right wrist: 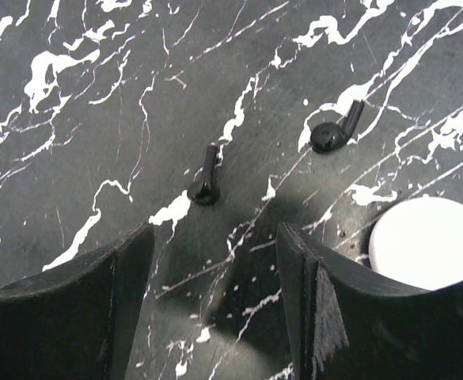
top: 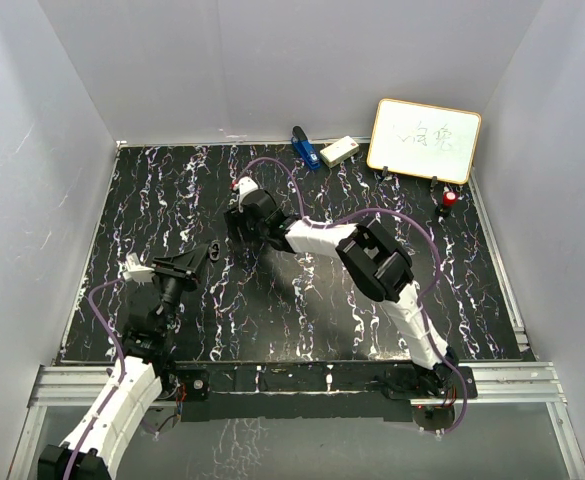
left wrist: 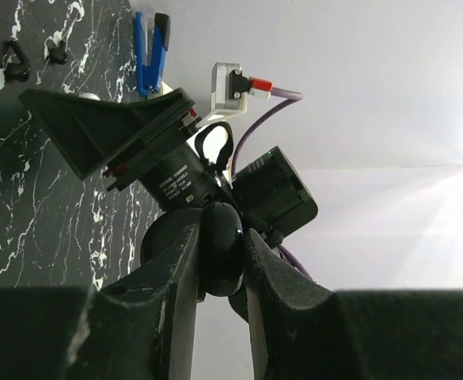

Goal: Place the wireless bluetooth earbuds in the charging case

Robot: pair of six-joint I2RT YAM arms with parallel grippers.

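A glossy black charging case (left wrist: 221, 249) is pinched in my left gripper (top: 208, 256), held at the left side of the table. Its inside is hard to make out. Two black earbuds lie loose on the dark marbled tabletop: one earbud (right wrist: 205, 186) is ahead of the gap between my right gripper's fingers, and the other earbud (right wrist: 338, 136) lies farther to the right. My right gripper is open, pointing down over the table with nothing between its fingers. In the top view its body hides the earbuds.
Close to the right finger stands a white round object (right wrist: 429, 241). A blue stapler (top: 305, 147), a pale box (top: 339, 151) and a whiteboard (top: 424, 140) line the back. The right front tabletop is clear.
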